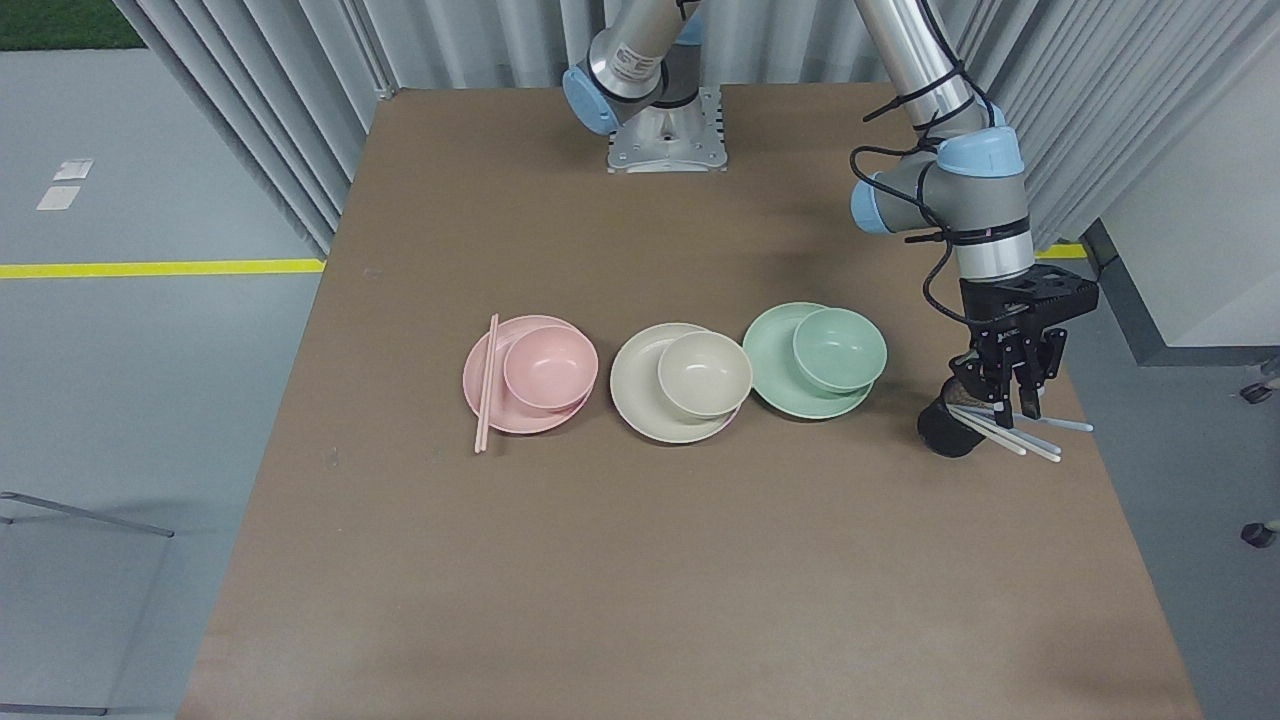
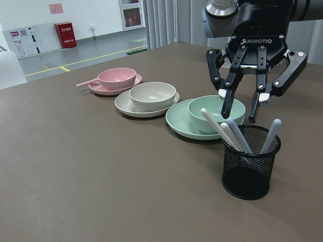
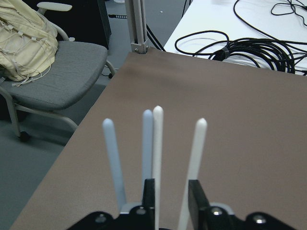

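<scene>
A black mesh cup point(image 1: 943, 428) point(image 2: 246, 177) holding white and pale-blue chopsticks point(image 2: 237, 136) point(image 3: 193, 167) stands at the table's right side. My gripper point(image 1: 1010, 402) point(image 2: 241, 108) is just above it, fingers apart among the upper ends of the sticks. In the wrist view a white stick is near each finger; I cannot tell whether any is held. Beside the cup are a green plate and bowl point(image 1: 840, 349), a cream plate and bowl point(image 1: 704, 373), and a pink plate and bowl point(image 1: 551, 367) with pink chopsticks point(image 1: 485, 384) on the plate.
The brown table point(image 1: 672, 576) is clear in front of the dishes. My own arm's base point(image 1: 666, 150) stands at the back. The table's right edge is close to the cup; a chair point(image 3: 62, 72) and cables point(image 3: 259, 52) lie beyond.
</scene>
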